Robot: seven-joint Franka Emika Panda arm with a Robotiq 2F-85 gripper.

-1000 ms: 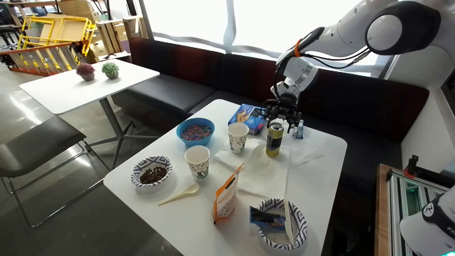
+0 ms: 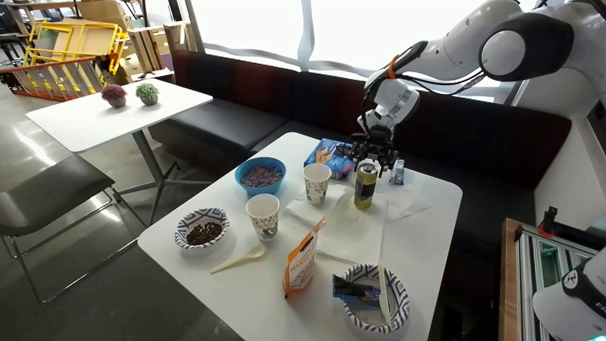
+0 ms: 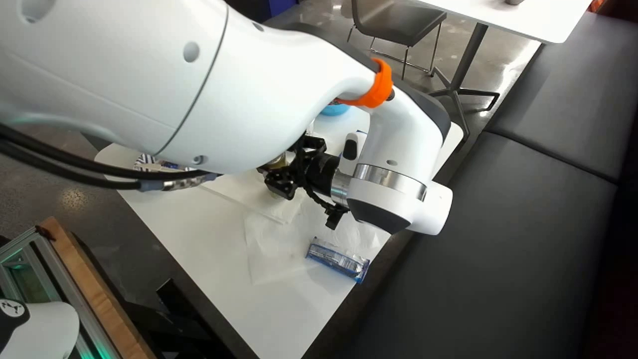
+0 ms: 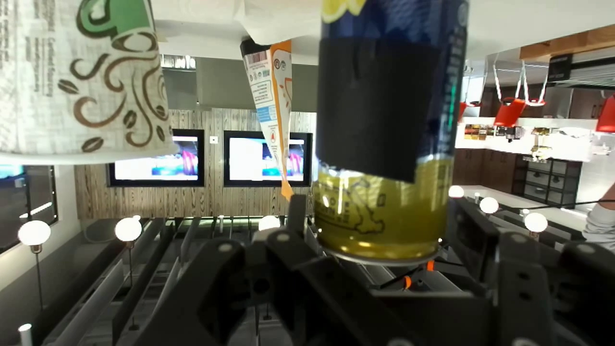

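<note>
A yellow and dark blue can point(image 2: 364, 190) stands upright on the white napkins point(image 2: 355, 230). My gripper point(image 2: 372, 163) is at its upper part, coming from the bench side. The wrist view appears upside down: the can point(image 4: 383, 202) is between the parted fingers, its top rim low in the picture. One finger point(image 4: 296, 214) is close to the can's left side, the other farther off its right; I see no firm grip. In the second exterior view the arm hides most of the can, and the gripper point(image 3: 279, 173) is partly covered.
Close to the can are a paper cup point(image 2: 316, 184) and a blue box point(image 2: 328, 159). A blue wrapped packet point(image 3: 338, 260) lies near the table edge. Farther off stand another cup point(image 2: 264, 217), an orange-white pouch point(image 2: 301, 264), a blue bowl point(image 2: 243, 177) and patterned bowls point(image 2: 182, 232).
Over the last second my gripper has shifted slightly left in the first exterior view, and lower around the can's top. The can and the other tabletop things have stayed put.
</note>
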